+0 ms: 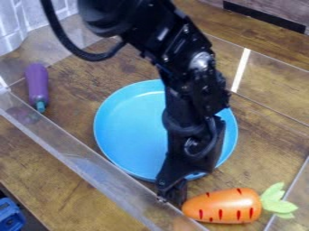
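The black gripper [173,188] points down at the lower rim of a blue plate [125,126], close to the clear wall in the foreground. Just right of its fingertips lies an orange toy carrot [221,206] with red stripes and pale green leaves. The dark fingers overlap one another in this view, so whether they are open or shut is unclear.
A purple toy [38,86] lies at the left. A clear plastic wall [72,158] runs diagonally across the lower left, with a blue object [7,215] outside it. Wooden floor is free at the upper right.
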